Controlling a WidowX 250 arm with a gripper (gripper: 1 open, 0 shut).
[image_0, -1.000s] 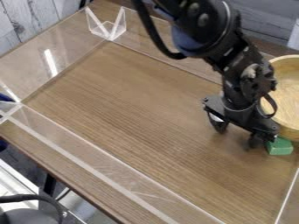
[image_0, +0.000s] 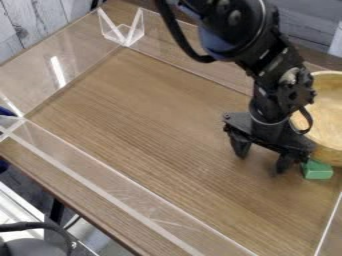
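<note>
My gripper (image_0: 267, 155) is low over the wooden table (image_0: 147, 140) on the right side, its black fingers apart and open. Just right of the lower fingertip lies a small green block (image_0: 317, 171), partly hidden. Only bare table shows between the fingers.
A large pale wooden bowl (image_0: 321, 115) stands at the right edge behind the gripper. The left and middle of the table are clear, bordered by transparent rails. A black object or cable shows at the lower left.
My gripper has shifted slightly left, toward the middle of the table. The green block looks about where it was.
</note>
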